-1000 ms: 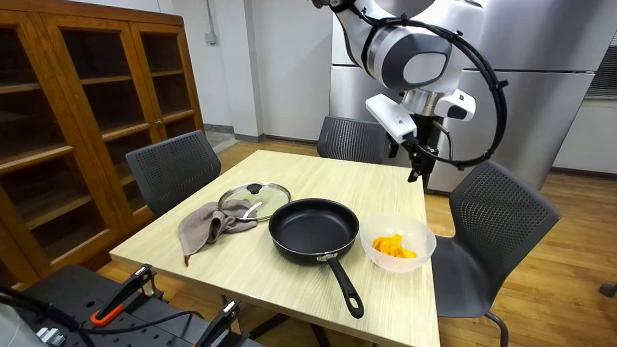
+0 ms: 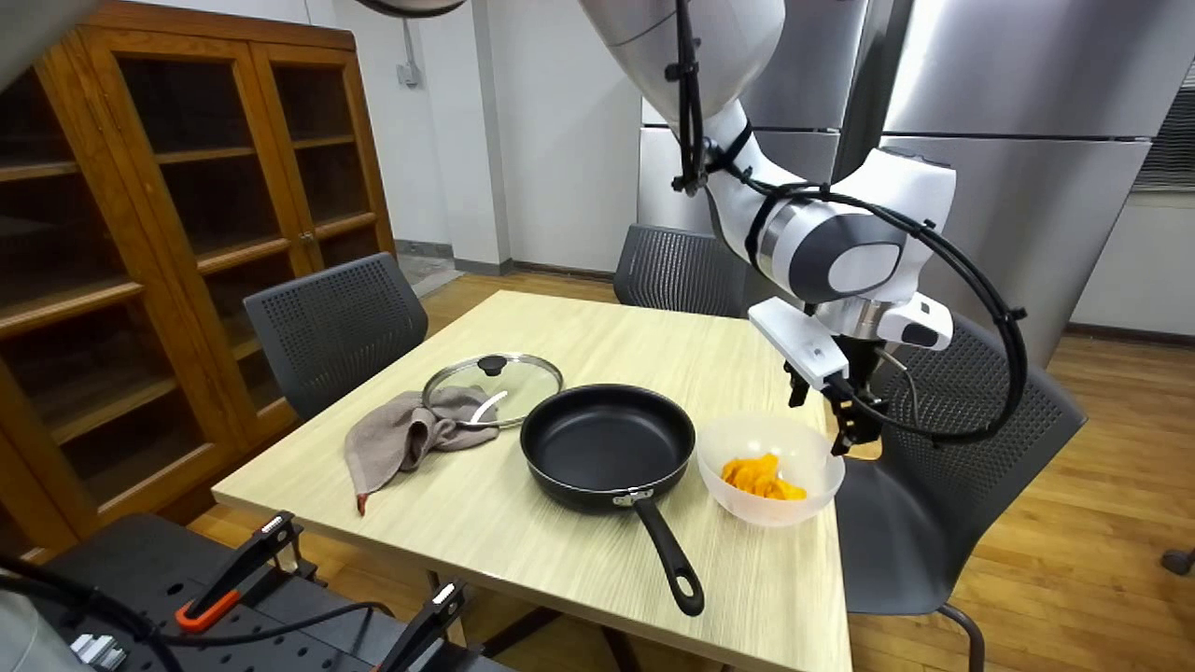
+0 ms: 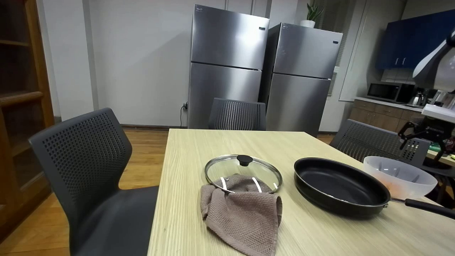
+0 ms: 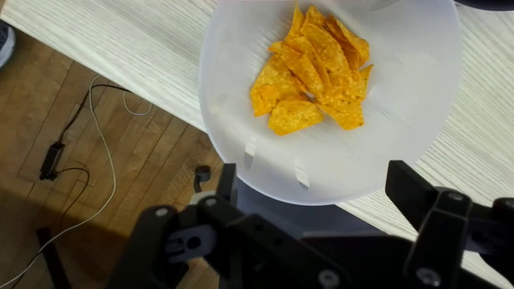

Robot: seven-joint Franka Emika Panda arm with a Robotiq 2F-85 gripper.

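A translucent white bowl [image 2: 772,510] stands near the table's right edge, holding a small heap of orange chips [image 4: 311,72]. My gripper is open with its fingertips wide apart and nothing between them. In the first exterior view the gripper [image 2: 820,421] hangs just above and behind the bowl's far rim. From the wrist, the bowl's rim lies just ahead of the fingers. Left of the bowl sits a black frying pan [image 2: 607,442], empty, its handle pointing to the front edge.
A glass lid [image 2: 527,386] rests partly on a crumpled grey-brown towel [image 2: 386,442], left of the pan. A dark chair [image 2: 941,482] stands close to the table's right side. The back of the table [image 2: 627,330] is clear.
My arm has come down and to the right in the first exterior view, bringing the gripper close to the bowl's rim. The bowl, chips, pan, lid and towel look unmoved.
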